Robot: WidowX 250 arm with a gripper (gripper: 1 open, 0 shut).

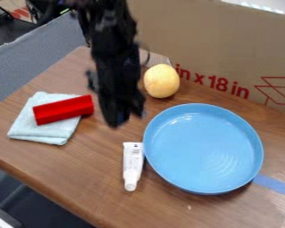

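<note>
My black gripper (117, 103) hangs blurred over the middle of the wooden table, above and behind a white tube (132, 166); I see nothing held in it. The tube lies just left of a blue plate (205, 150), its cap toward the front. A red block (61, 109) rests on a folded pale cloth (38, 128) at the left. A yellow round object (162, 81) sits behind the plate.
A cardboard box (223, 53) stands along the back. A strip of blue tape (270, 183) is on the table at the right. Bare wood (85, 178) shows at the front left.
</note>
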